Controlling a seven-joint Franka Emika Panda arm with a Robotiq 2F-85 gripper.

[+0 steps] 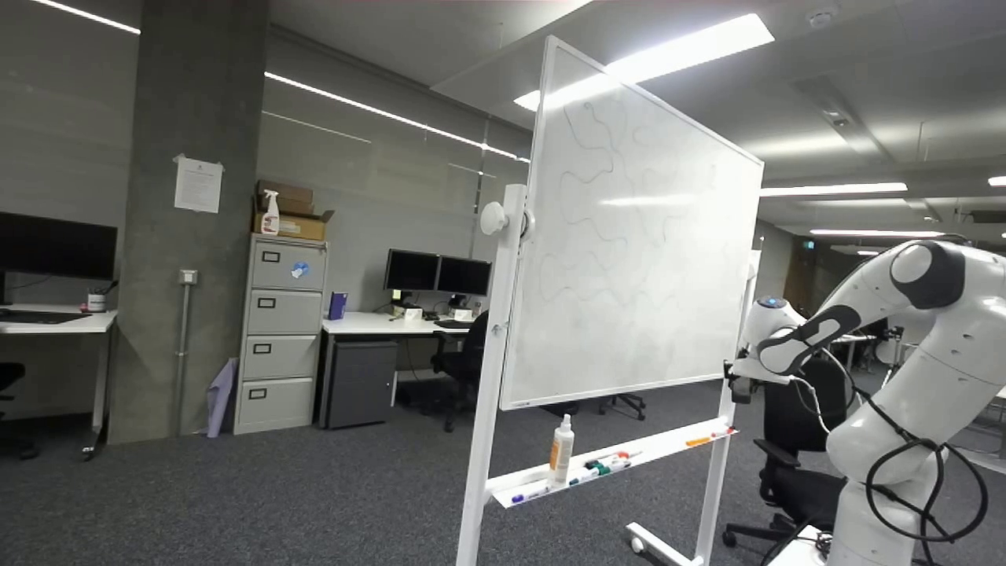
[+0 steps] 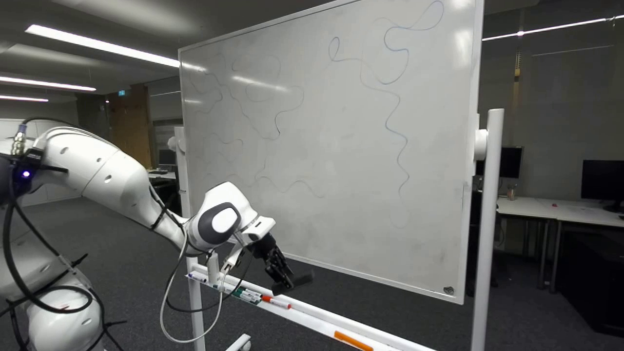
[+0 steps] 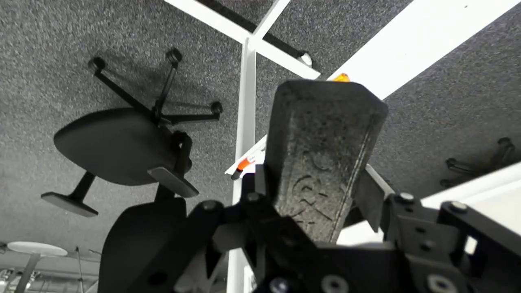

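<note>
A dark grey block that looks like a whiteboard eraser is clamped between the fingers of my gripper, filling the gap in the wrist view. From the second exterior view, the eraser hangs above the marker tray, clear of it. The whiteboard carries several faint wavy pen lines over its upper and middle parts. My gripper appears near the board's lower right corner in the first exterior view. Eraser and board look apart.
The tray holds a spray bottle, several markers and an orange marker-like item. An office chair stands on the carpet near the stand's leg. Board posts flank the whiteboard.
</note>
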